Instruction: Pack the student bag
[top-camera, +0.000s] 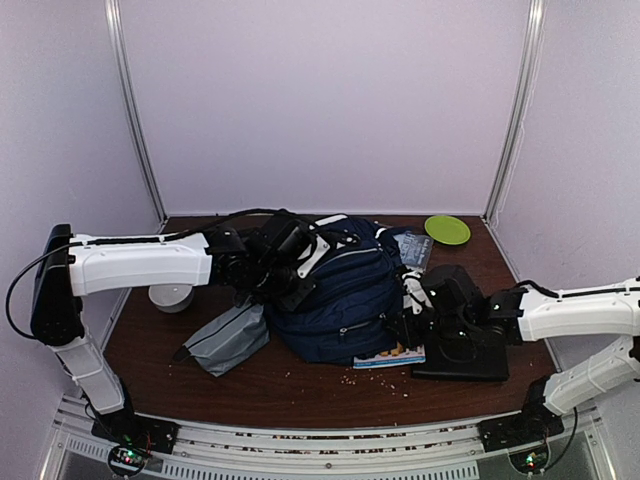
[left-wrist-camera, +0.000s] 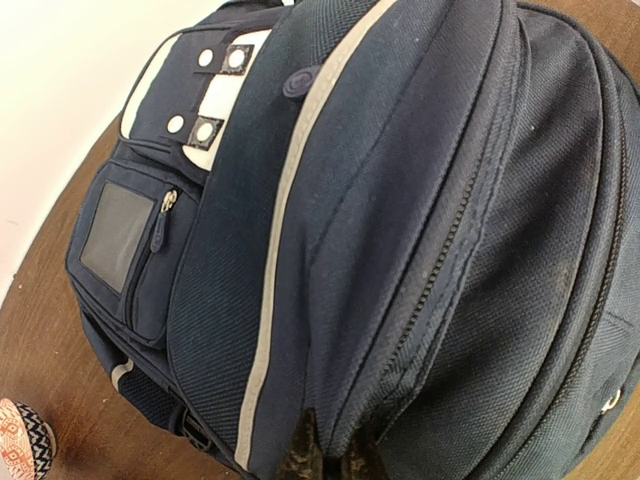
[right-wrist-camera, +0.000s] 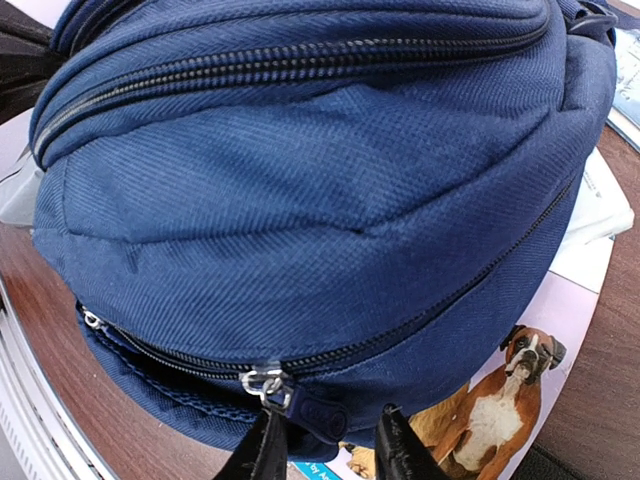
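Note:
The navy backpack (top-camera: 335, 300) lies in the middle of the table, its zippers visible. My left gripper is shut on the backpack's fabric beside a long zipper, over the bag's top. My right gripper is low at the bag's right end, fingers apart around a zipper pull (right-wrist-camera: 315, 408) with a metal slider. A book with a dog picture (right-wrist-camera: 490, 410) lies partly under the bag. A grey pouch (top-camera: 225, 338) lies to the left.
A black flat item (top-camera: 460, 365) lies at the front right, a grey-blue book and green plate (top-camera: 447, 229) behind. A white bowl (top-camera: 170, 297) sits at the left. The front table strip holds scattered crumbs.

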